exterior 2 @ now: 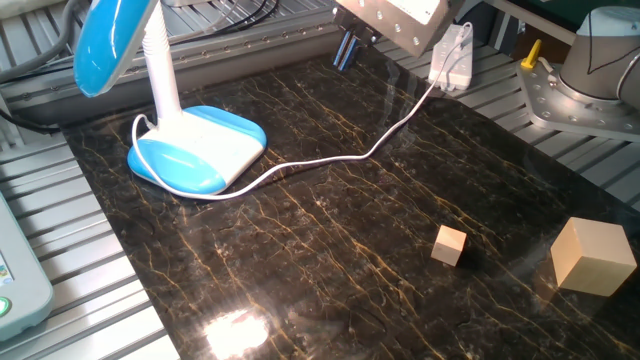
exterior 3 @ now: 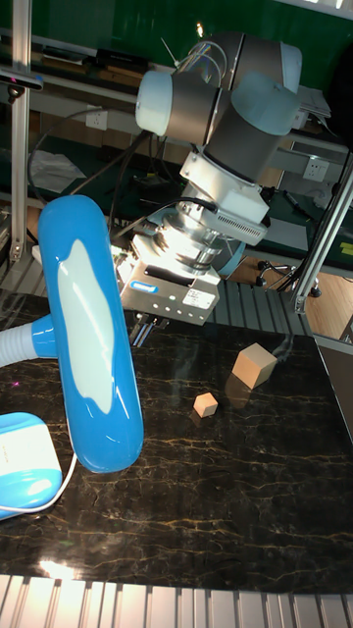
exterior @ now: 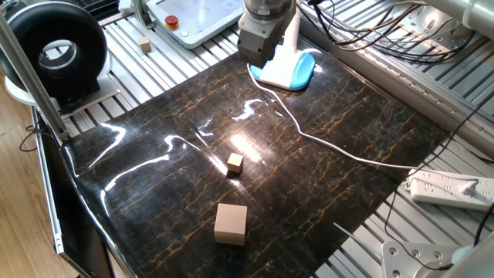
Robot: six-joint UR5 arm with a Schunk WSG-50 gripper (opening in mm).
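A small wooden cube (exterior: 235, 162) lies near the middle of the dark marbled board. Closer to the front edge in exterior view 1 sits a larger wooden block (exterior: 231, 224); both also show at the right in exterior view 2, the small cube (exterior 2: 448, 245) left of the big block (exterior 2: 592, 257). My gripper (exterior 2: 346, 52) hangs above the board's far side, well apart from both. Its fingers (exterior 3: 153, 327) look close together, but the angle hides how wide they stand. In exterior view 1 the gripper body (exterior: 262, 38) is turned edge-on. Nothing shows in its grasp.
A blue and white desk lamp (exterior 2: 210, 150) stands on the board, its head (exterior 3: 92, 335) rising high. Its white cable (exterior: 340, 150) crosses the board to a power strip (exterior: 451, 188). Open board surrounds the two wooden pieces.
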